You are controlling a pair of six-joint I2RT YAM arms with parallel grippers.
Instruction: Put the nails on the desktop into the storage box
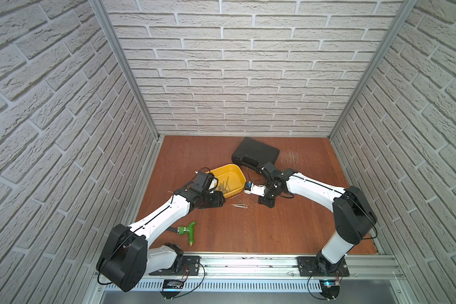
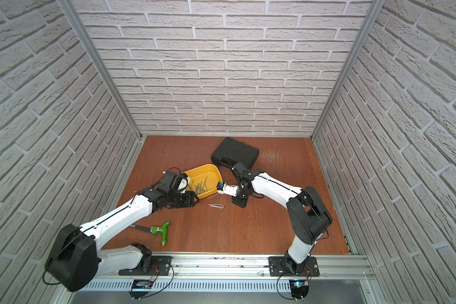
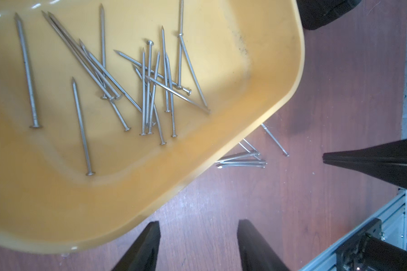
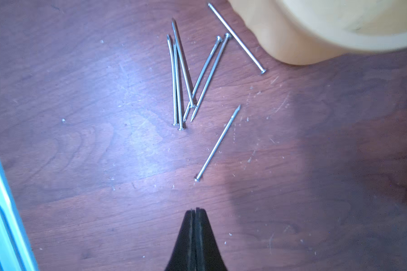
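Observation:
In the right wrist view my right gripper is shut with nothing between its fingers. One loose nail lies flat on the desk just beyond the tips, apart from them. Farther off is a small pile of nails, and another nail lies close to the box. The yellow storage box holds several nails on its floor. My left gripper stands open and empty beside the box's near side; in the top left view its arm partly covers the box.
A dark case stands behind the box. Toward the front left lies a green-handled tool. More thin nails appear at the back right. The front middle of the desk is clear.

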